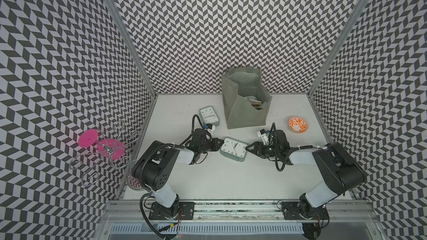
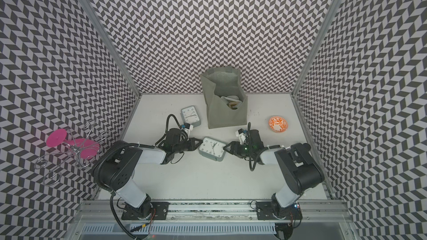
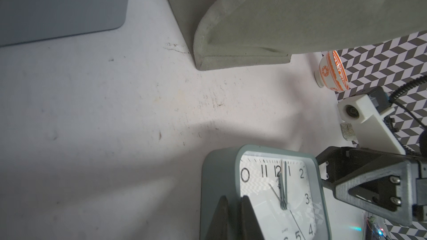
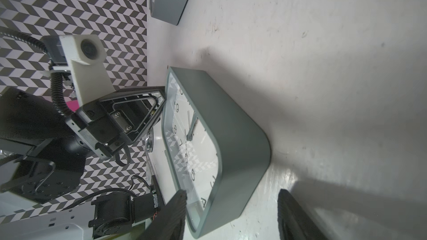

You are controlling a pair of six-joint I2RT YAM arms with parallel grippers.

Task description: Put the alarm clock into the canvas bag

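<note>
A grey-green alarm clock (image 1: 234,146) with a white face is between my two grippers at mid-table, turned slightly, face up. My left gripper is shut on its left edge, one finger against the side wall and the other over the face. At the opposite end my right gripper stands open, its fingers spread to either side of the clock's near corner. Behind the clock stands the canvas bag (image 1: 244,113), upright with its mouth open and some items inside. A second similar clock (image 1: 209,115) lies left of the bag.
An orange-patterned bowl (image 1: 298,124) sits on the right side of the table. At the far left is a wire stand with pink discs (image 1: 111,149). The front middle of the table is bare.
</note>
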